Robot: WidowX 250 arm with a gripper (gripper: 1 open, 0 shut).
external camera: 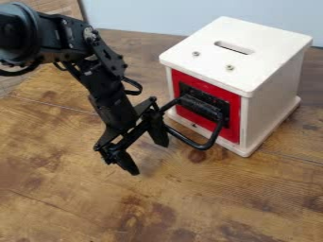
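Observation:
A black robot arm reaches down from the upper left to its gripper [144, 149], whose two fingers point down just above the wooden table, apart from each other with nothing clearly between them. Right of it stands a white wooden box [243, 47] with a slot in its top and a red front panel [184, 80]. A black fitting is mounted on that panel, and a black looped bar [199, 146] runs out from it toward the gripper, passing just beside or behind it; whether they touch is unclear.
The wooden table [161, 208] is clear in the foreground and to the right of the box. A pale wall runs behind the box. A lighter board lies at the back left, behind the arm.

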